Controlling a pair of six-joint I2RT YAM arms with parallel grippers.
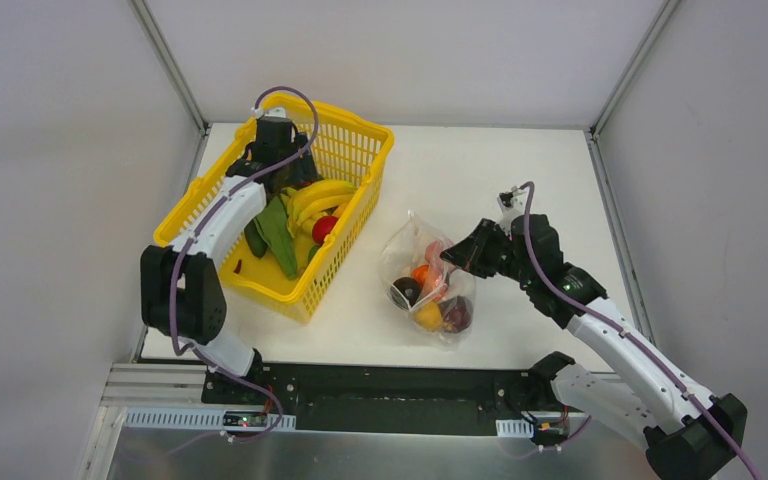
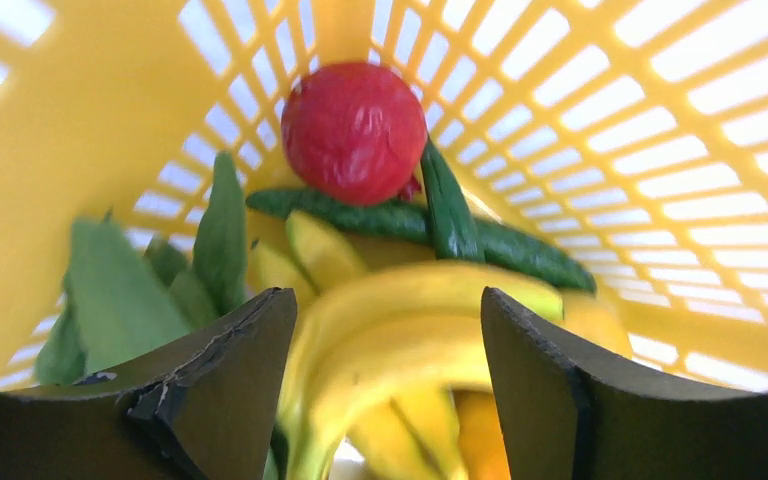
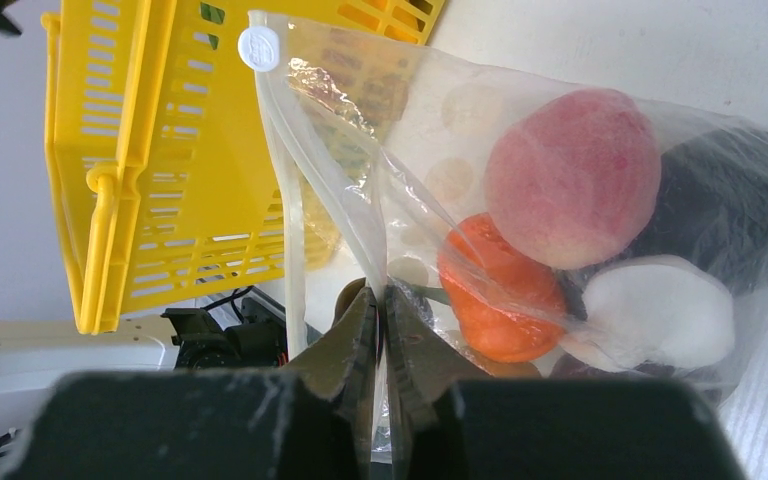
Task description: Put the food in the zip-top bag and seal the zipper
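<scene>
A yellow basket point(image 1: 310, 290) holds bananas point(image 1: 322, 195), green leaves, cucumbers point(image 2: 545, 255) and a red round fruit point(image 2: 353, 130). My left gripper is over these, open, with nothing between its fingers. The clear zip top bag point(image 1: 400, 255) sits on the table, holding a peach point(image 3: 570, 175), an orange-red item point(image 3: 500, 300), a dark item, a white one and others. My right gripper is closed on the bag's zipper edge at its opening.
The white table point(image 1: 490, 160) is clear behind and right of the bag. The basket takes up the left side; grey walls enclose the sides and back.
</scene>
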